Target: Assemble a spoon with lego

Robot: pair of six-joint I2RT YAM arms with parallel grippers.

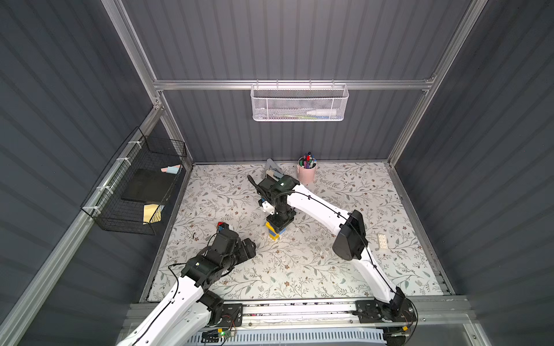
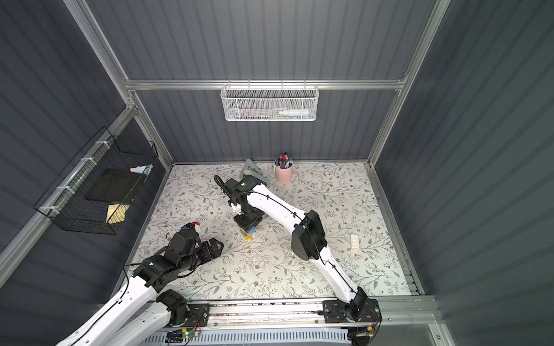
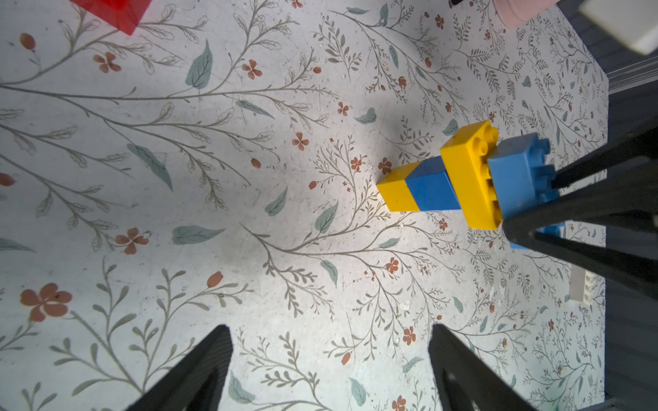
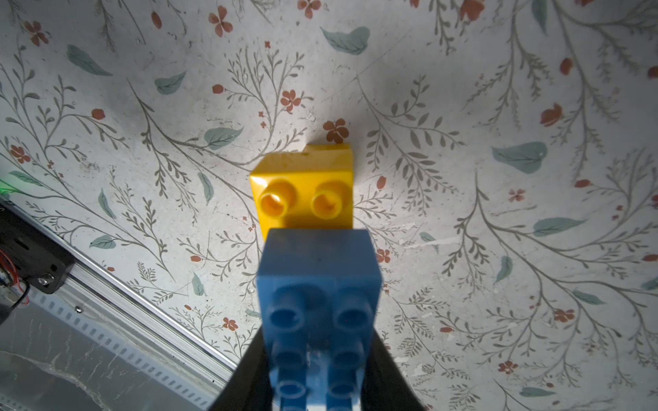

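Observation:
My right gripper is shut on a blue brick (image 4: 318,274), whose studs face the right wrist camera. Close against it in the left wrist view stands an upright yellow brick (image 3: 469,174); whether they are joined cannot be told. From that yellow brick a dark blue block (image 3: 433,185) and a yellow end block (image 3: 397,188) run leftward in a row. My left gripper is open, only patterned tabletop showing between its fingers, to the left of the bricks in the top left view. A red brick (image 3: 124,12) shows at the left wrist view's upper edge.
The pink pen cup (image 1: 306,173) stands at the back, with a grey object (image 1: 272,167) beside it. A small pale plate (image 1: 382,241) lies far right. A black wire basket (image 1: 138,190) hangs on the left wall. Bare table stretches right of the right arm.

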